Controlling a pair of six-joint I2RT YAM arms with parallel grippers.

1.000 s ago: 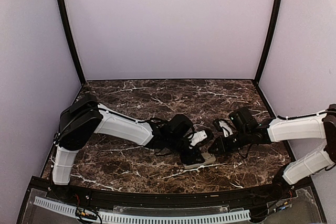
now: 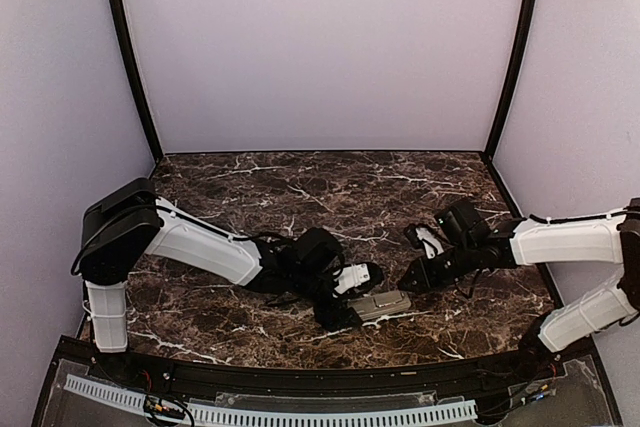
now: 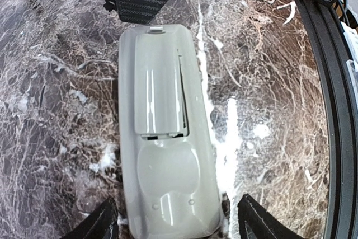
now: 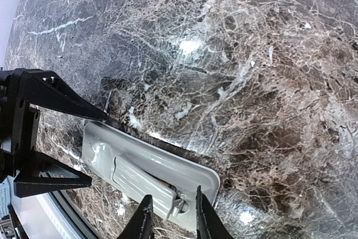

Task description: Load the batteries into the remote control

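The grey remote control point(image 2: 385, 305) lies on the marble table, its long raised piece point(image 3: 157, 82) over the battery compartment, with a dark gap along one edge. In the right wrist view a small metallic part shows at that piece's end. My left gripper is open around the near end of the remote in its own view, fingers either side. My right gripper stands part open at the other end of the remote, near that metallic part; nothing clearly between its fingers.
The marble table point(image 2: 250, 182) is clear behind both arms. Its dark front rail point(image 2: 300, 375) runs close below the remote, with white walls at the sides and back.
My left arm has moved left, uncovering more of the remote in the top view. My right arm has stayed nearly still.
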